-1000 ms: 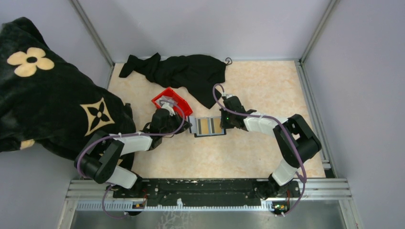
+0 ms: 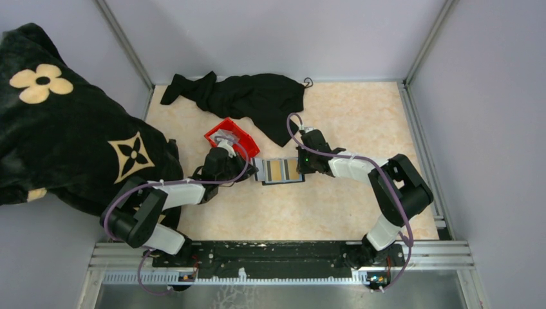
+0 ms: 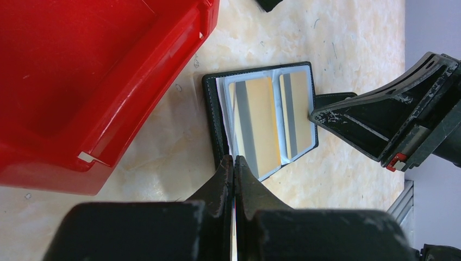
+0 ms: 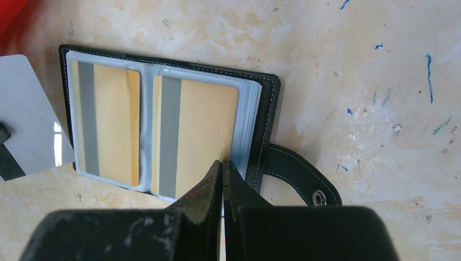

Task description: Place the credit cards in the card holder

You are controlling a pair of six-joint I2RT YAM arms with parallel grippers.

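Note:
The open card holder (image 2: 278,170) lies mid-table, with tan, grey-striped cards (image 4: 198,130) in both sleeves. My left gripper is shut at the holder's left end; a thin pale edge runs along its fingertips, likely the grey-white card (image 4: 30,114) seen beside the holder in the right wrist view, though the grip itself is unclear. My right gripper is shut, its tips over the right-hand sleeve's card near the holder's strap end, nothing visible between the fingers.
A red bin (image 2: 251,145) with clear packets sits behind my left gripper. Black cloth (image 2: 257,96) lies at the back, and a large black plush (image 2: 64,129) fills the left. The front and right of the table are clear.

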